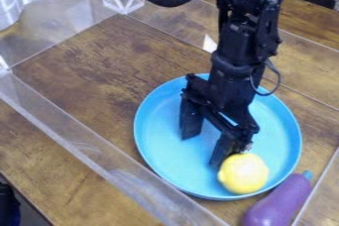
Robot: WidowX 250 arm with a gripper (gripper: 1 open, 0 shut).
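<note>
My black gripper [209,131] is open and low over the blue plate [166,157], its fingers reaching down into it. One finger is close beside a yellow ball-like object [243,173] at the plate's right front; whether they touch I cannot tell. A purple eggplant-like object [277,205] lies outside the plate at the lower right, partly cut off by the frame.
Bare wooden table [93,71] lies to the left and behind. A clear plastic strip runs diagonally along the lower left, and another clear edge stands at the top left corner.
</note>
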